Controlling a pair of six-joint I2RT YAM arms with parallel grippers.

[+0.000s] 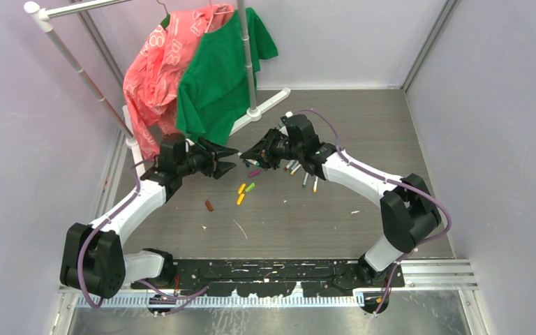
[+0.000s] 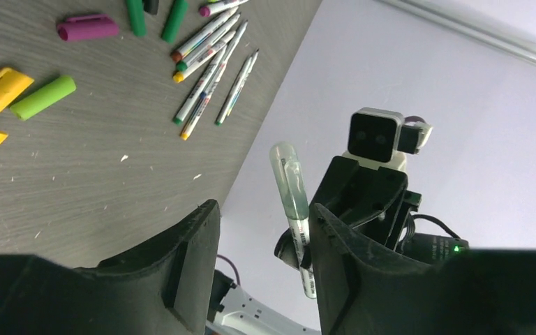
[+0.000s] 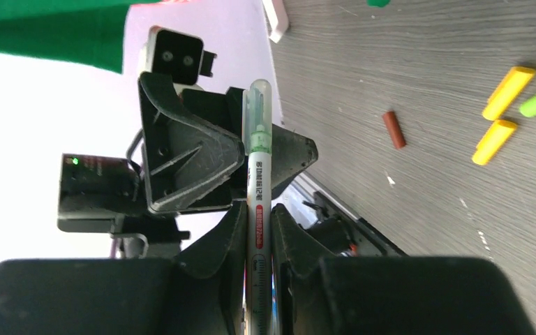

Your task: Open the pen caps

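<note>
A white marker [image 3: 258, 209] with a pale translucent cap [image 2: 289, 178] stands in my right gripper, which is shut on its body. My left gripper is open, facing it; in the left wrist view the capped end rises just beyond its fingers. Loose caps lie on the table: yellow [image 3: 506, 94], light green [image 2: 42, 97], purple [image 2: 87, 28], dark green [image 2: 174, 21] and brown [image 3: 394, 129]. Several white markers [image 2: 206, 91] lie grouped to the right of the caps.
A clothes rack with a green shirt [image 1: 213, 91] and a red garment [image 1: 153, 77] stands at the back left, close to my left arm. Walls enclose the sides. The front of the table [image 1: 286, 230] is clear.
</note>
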